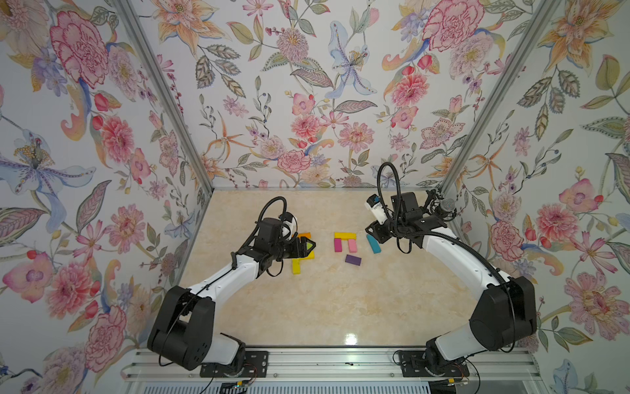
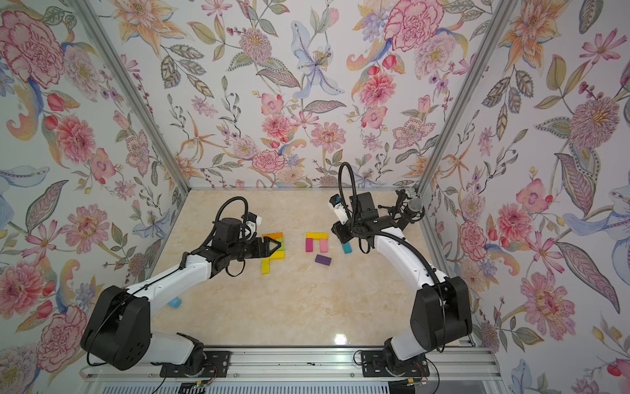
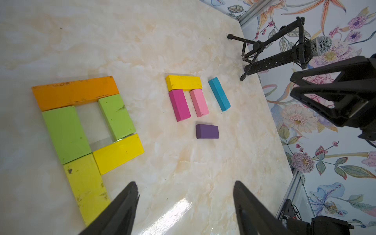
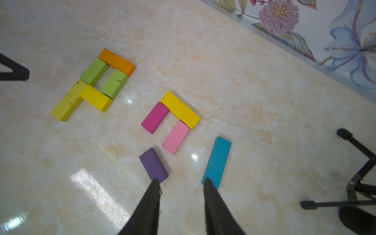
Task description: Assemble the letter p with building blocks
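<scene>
On the left lies a p shape: an orange block point(image 3: 76, 92), a left green block point(image 3: 66, 133), a right green block point(image 3: 116, 117), a short yellow block point(image 3: 118, 153) and a yellow stem point(image 3: 88, 190). To its right, a yellow block point(image 4: 181, 109) lies across the upper ends of a magenta block point(image 4: 155, 117) and a pink block point(image 4: 176, 137). A purple block point(image 4: 154, 165) lies apart below these two, tilted. Further right is a separate blue block point(image 4: 217, 161). My left gripper is raised, open and empty. My right gripper is also raised, its fingers apart, holding nothing.
A black stand with a microphone point(image 3: 322, 45) occupies the back right corner of the table. Bare tabletop point(image 1: 351, 305) stretches along the front. A blue object point(image 2: 175, 302) shows beside the left arm at the table's left edge.
</scene>
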